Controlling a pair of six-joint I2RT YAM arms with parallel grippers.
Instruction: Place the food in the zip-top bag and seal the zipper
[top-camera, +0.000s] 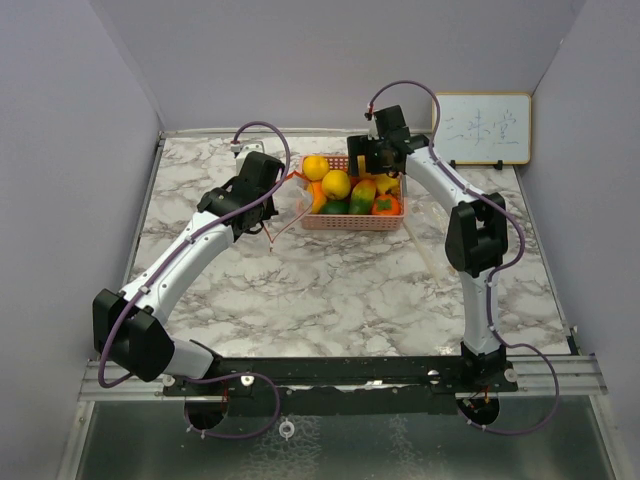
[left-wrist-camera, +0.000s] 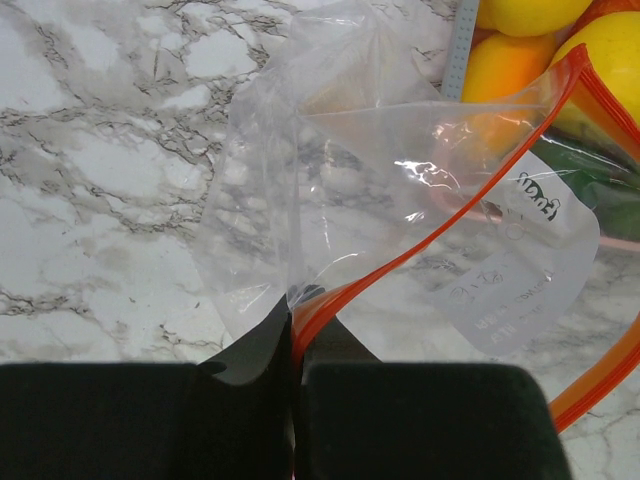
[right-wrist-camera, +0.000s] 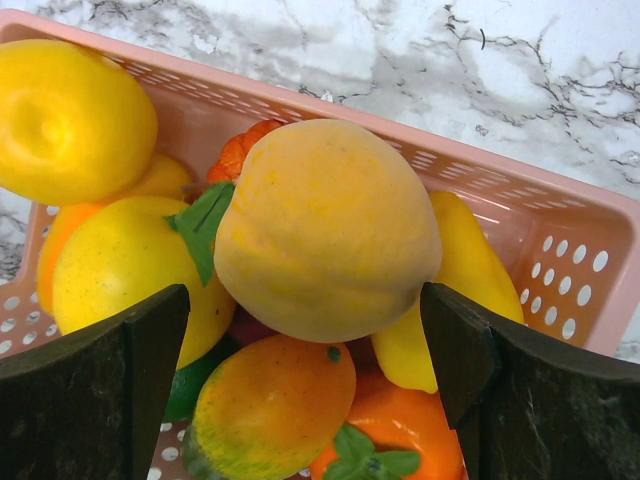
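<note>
My left gripper is shut on the orange zipper rim of a clear zip top bag (left-wrist-camera: 345, 190); the bag's mouth gapes open toward the basket. A pink basket (top-camera: 352, 223) at the back middle holds several fruits and vegetables. Over it hangs my right gripper, open, its fingers (right-wrist-camera: 475, 345) spread to either side of a large pale-orange fruit (right-wrist-camera: 325, 225), which still rests among the others. In the top view the right gripper hides most of that fruit. Around it lie yellow fruits (right-wrist-camera: 75, 120), a mango (right-wrist-camera: 275, 405) and an orange persimmon (right-wrist-camera: 400, 415).
A whiteboard (top-camera: 485, 125) stands at the back right. Another clear bag (top-camera: 432, 240) seems to lie flat on the table to the basket's right. The front middle of the marble table (top-camera: 340, 300) is clear.
</note>
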